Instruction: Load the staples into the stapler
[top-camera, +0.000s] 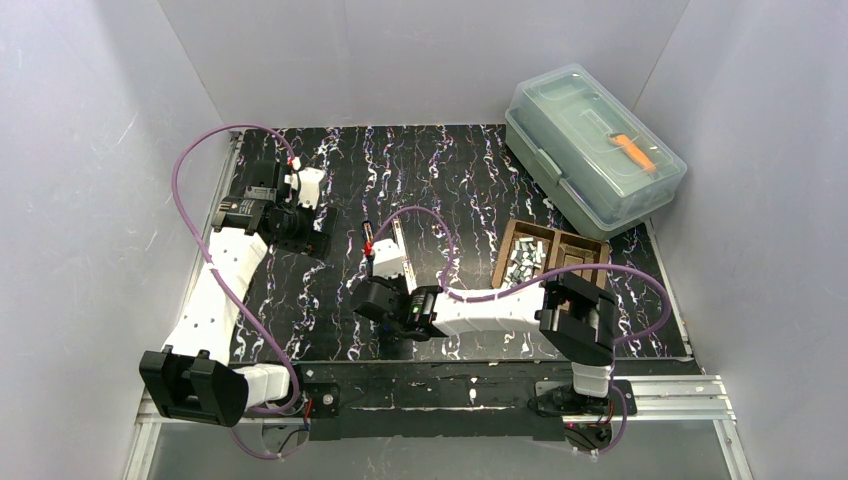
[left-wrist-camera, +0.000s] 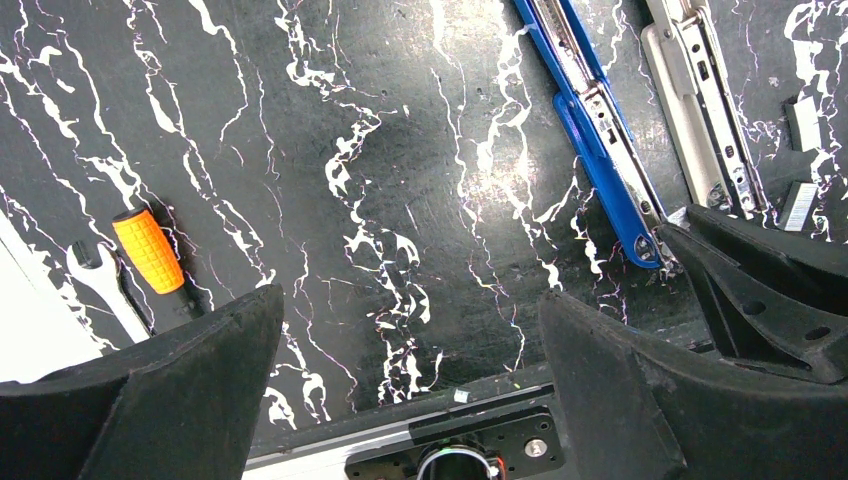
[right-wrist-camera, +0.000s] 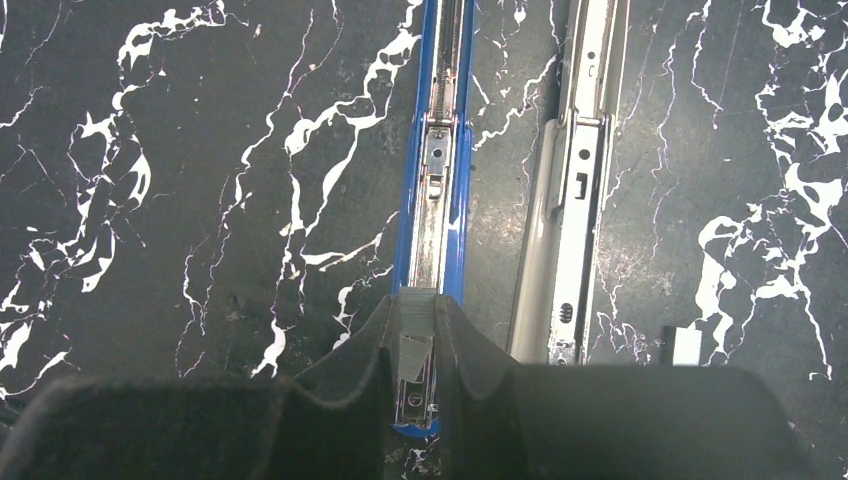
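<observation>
The opened blue stapler (right-wrist-camera: 460, 210) lies lengthwise in the right wrist view, its metal channel facing up. My right gripper is shut on a short grey staple strip (right-wrist-camera: 417, 303) over the near end of that channel. Whether the strip rests fully inside the channel or slightly above it, I cannot tell. The same blue stapler (left-wrist-camera: 590, 145) shows in the left wrist view, with the right fingertips at its lower end. On the left side of the table, my left gripper stands open and empty, well clear of the stapler.
A second, grey stapler (right-wrist-camera: 585, 210) lies open just right of the blue one. Loose staple strips (left-wrist-camera: 803, 124) lie beyond it. A wooden box (top-camera: 527, 255) holds more staples; a lidded green case (top-camera: 600, 140) stands behind. A screwdriver (left-wrist-camera: 148, 248) and wrench (left-wrist-camera: 105, 285) lie leftward.
</observation>
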